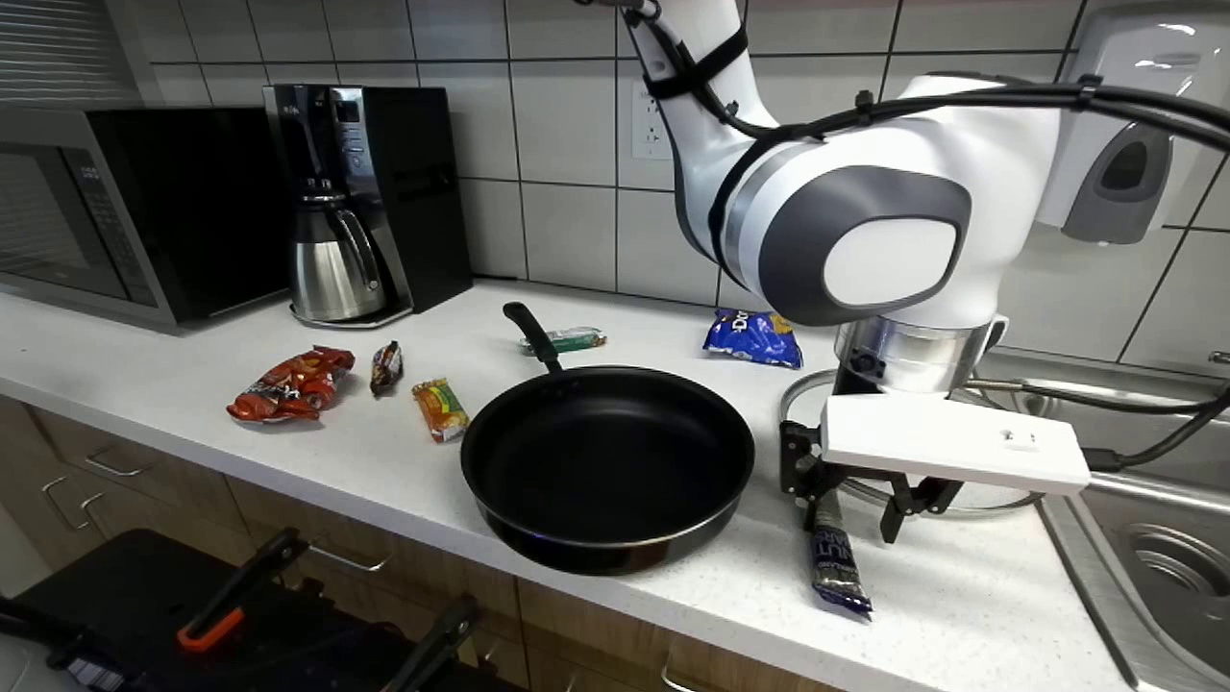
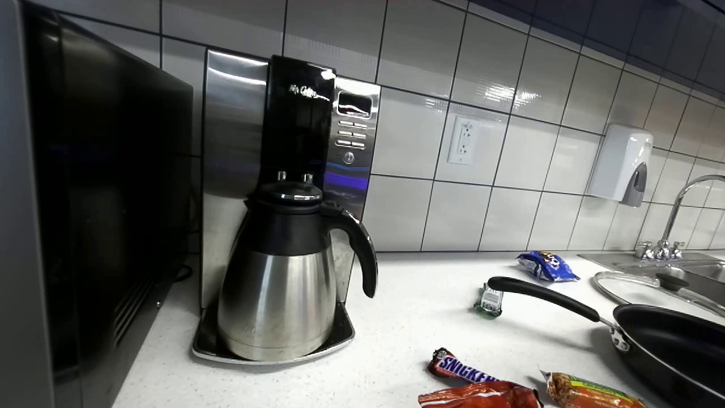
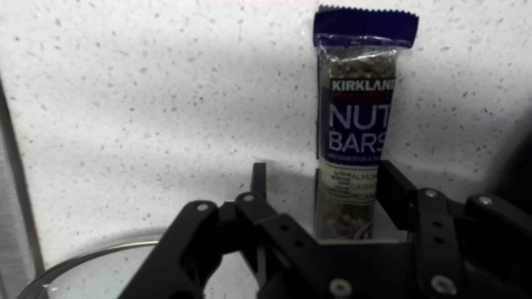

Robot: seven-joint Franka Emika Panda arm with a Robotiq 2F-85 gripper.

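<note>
A Kirkland nut bar (image 3: 356, 129) in a blue and clear wrapper lies on the counter to the right of the frying pan (image 1: 607, 456). Around its lower part in the wrist view, my gripper is part open. One of its fingers (image 3: 396, 192) is right against the bar's right edge, while the other stands off to the left with a clear gap of counter between. In exterior view 1 the same nut bar (image 1: 836, 559) sticks out from under the gripper (image 1: 850, 525), its far end hidden by the hand. Exterior view 2 does not show the gripper.
A glass lid (image 3: 94, 266) rests behind the gripper, beside the sink (image 1: 1165, 565). The pan stands left of the arm. Farther left are a red bag (image 1: 294, 386), small wrapped bars and a coffee maker (image 1: 404, 196); a blue bag (image 1: 752, 336) lies near the wall.
</note>
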